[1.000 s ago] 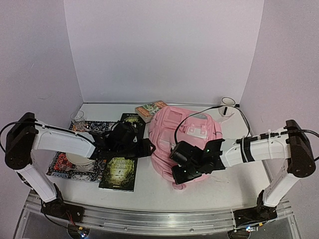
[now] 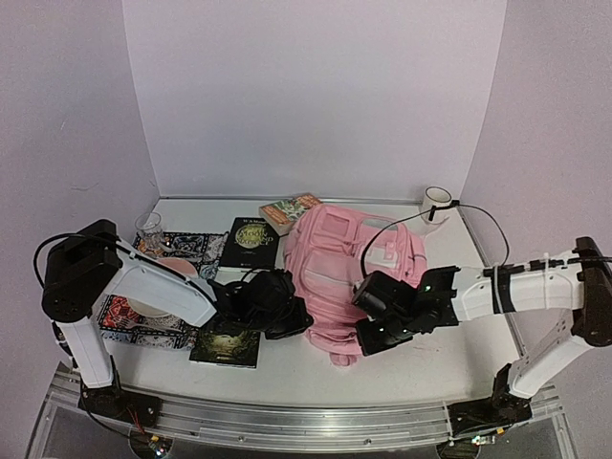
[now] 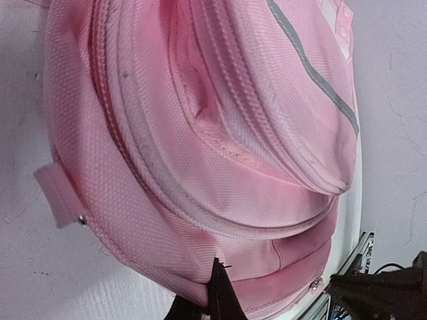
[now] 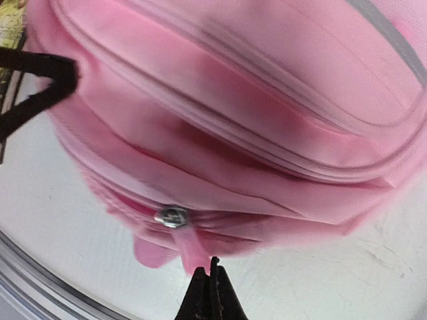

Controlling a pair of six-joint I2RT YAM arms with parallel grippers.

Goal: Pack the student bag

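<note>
A pink backpack (image 2: 330, 225) lies on the table, its near end between the two arms. In the left wrist view my left gripper is shut on the fabric edge of the backpack (image 3: 180, 273). My right gripper is shut, with the pink zipper pull (image 4: 191, 250) running from its metal slider (image 4: 172, 216) to the fingertips. The backpack's inside is not visible from above. From the top, the left gripper (image 2: 308, 323) is at the bag's near left side and the right gripper (image 2: 363, 342) at its near end.
A black book (image 2: 251, 243), a green-covered book (image 2: 229, 350) and an orange book (image 2: 289, 210) lie left of and behind the bag. Further left are a patterned cloth (image 2: 196, 249) and a glass (image 2: 148, 228). A white mug (image 2: 437, 198) stands back right. Front right is clear.
My left gripper came rightward and nearer the table's front, reaching the bag's edge. After that, the right gripper moved right along the near end of the bag.
</note>
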